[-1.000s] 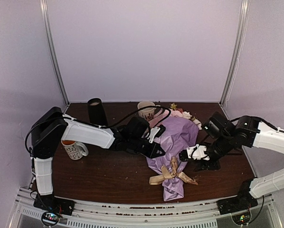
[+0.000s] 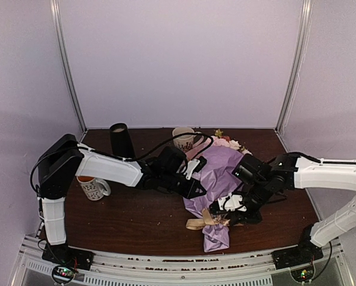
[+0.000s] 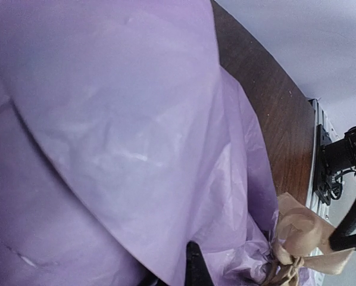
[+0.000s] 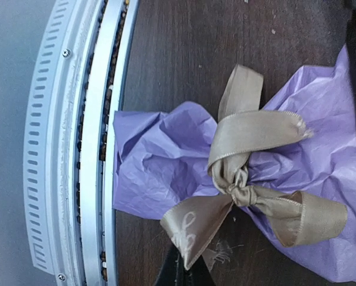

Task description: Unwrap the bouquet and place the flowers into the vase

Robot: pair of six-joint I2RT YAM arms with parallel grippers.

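Observation:
Flowers (image 2: 228, 142) show at the far end of a bouquet wrapped in purple paper (image 2: 218, 170), lying on the table and tied near its front end with a beige ribbon (image 4: 258, 130). A tall black vase (image 2: 122, 142) stands at the back left. My left gripper is shut on the paper's edge, one finger in front of the flap and the other mostly hidden behind it. Low over the tied end, my right gripper is shut at the ribbon's loose tail, whose corner narrows between the fingertips. The bow's knot remains tied.
One white mug (image 2: 183, 138) stands behind the left arm, close to the flowers. Another mug (image 2: 93, 187) is at the left, below that arm. Bare table (image 2: 136, 223) lies at front left; a metal rail (image 4: 94, 149) borders the front edge.
My right gripper has come left and forward onto the ribbon, its fingers now shut at the tail. The tail's end has shifted slightly. My left arm has stayed still.

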